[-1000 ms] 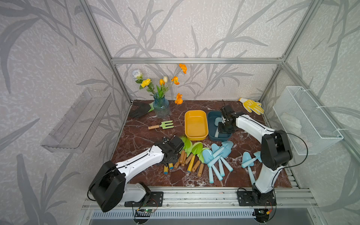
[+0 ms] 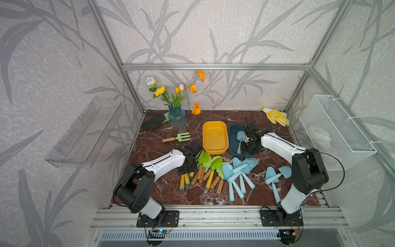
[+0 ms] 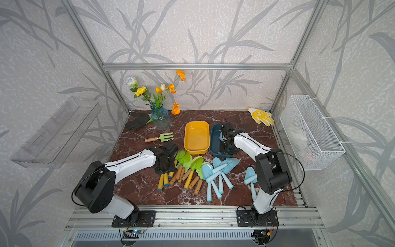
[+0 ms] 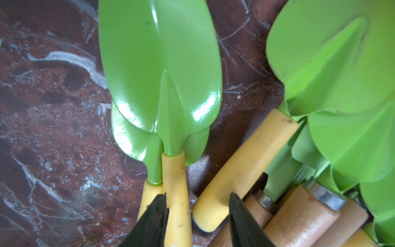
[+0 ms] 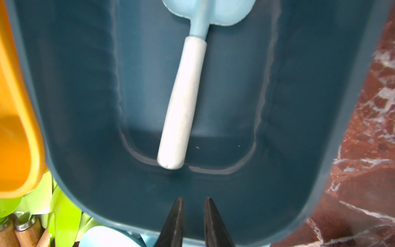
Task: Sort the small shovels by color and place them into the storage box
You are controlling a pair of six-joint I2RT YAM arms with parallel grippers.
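Note:
Green shovels [image 4: 160,61] with yellow or wooden handles [image 4: 246,164] lie piled front-centre, beside a pile of light-blue shovels [image 2: 242,177]; more blue ones lie to the right. My left gripper hangs over the green pile, its fingers part open above yellow handles. The yellow box [image 2: 215,135] stands behind the piles, the dark-blue box [image 5: 337,135] to its right. One pale-blue shovel with a white handle [image 5: 183,98] lies inside the dark-blue box. My right gripper is over that box's near side, fingers apart, nothing seen between them.
A vase of flowers [image 2: 177,115] stands at the back left, near a dark glove and a green hand fork [image 2: 177,138]. A yellow glove [image 2: 275,116] lies back right. Baskets [image 2: 337,131] hang on both side walls. Bare tabletop shows left of the piles.
My left arm has moved up and back over the yellow handles. My right arm and the dark-blue box have shifted slightly toward the front since a second ago.

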